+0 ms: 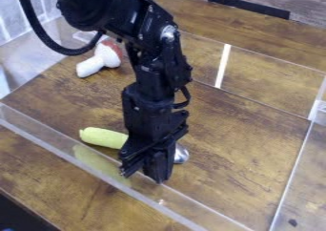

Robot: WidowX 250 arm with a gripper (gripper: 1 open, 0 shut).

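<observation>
My black gripper [152, 158] is low at the centre, shut, its fingertips down by the near clear edge of the tray; nothing clearly shows between them. A pale yellow, elongated object [103, 137] lies just left of the gripper, partly behind it. A silver piece [180, 155] shows just right of the fingers, mostly hidden by them.
A white object [99, 61] with a red part lies at the back left. Clear plastic tray walls [311, 149] border the wooden surface. The middle right and back of the wood are open.
</observation>
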